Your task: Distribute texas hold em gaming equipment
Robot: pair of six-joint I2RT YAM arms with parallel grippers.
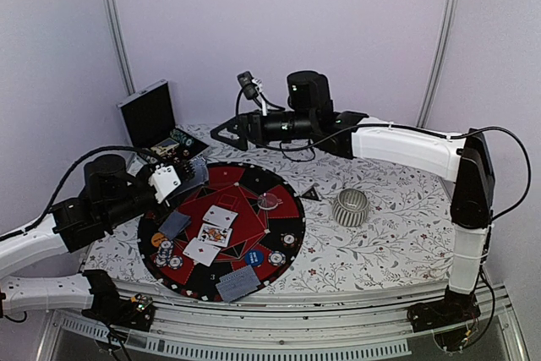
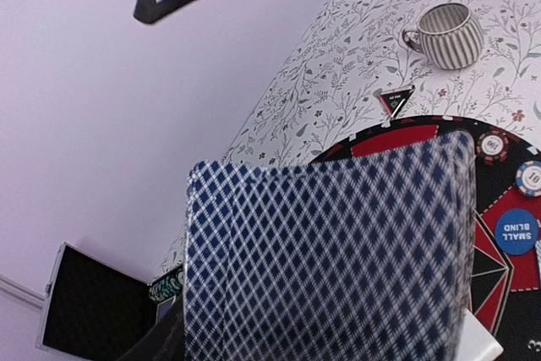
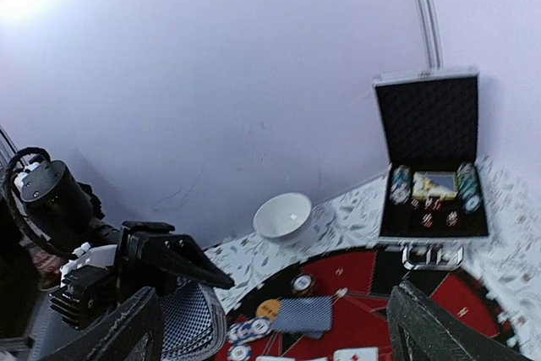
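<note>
A deck of blue-and-white checked cards (image 2: 330, 251) is held in my left gripper (image 1: 183, 173), above the left back part of the round red-and-black mat (image 1: 245, 177). My right gripper (image 1: 228, 131) hangs raised behind the mat; in the right wrist view its fingers (image 3: 423, 327) stand apart with nothing between them. Face-up cards (image 1: 221, 216) lie on the mat's middle, one showing a picture. Face-down cards lie in two spots: a left set (image 1: 174, 224) and a front set (image 1: 238, 283). A blue small blind disc (image 1: 254, 257), an orange disc (image 1: 158, 240) and several chips (image 1: 276, 258) lie nearby.
An open case (image 1: 149, 114) holding chips stands at the back left. Right of the mat are a ribbed cup (image 1: 350, 207) and a small dark triangular piece (image 1: 311, 194). A white bowl (image 3: 283, 216) shows in the right wrist view. The table's right side is mostly clear.
</note>
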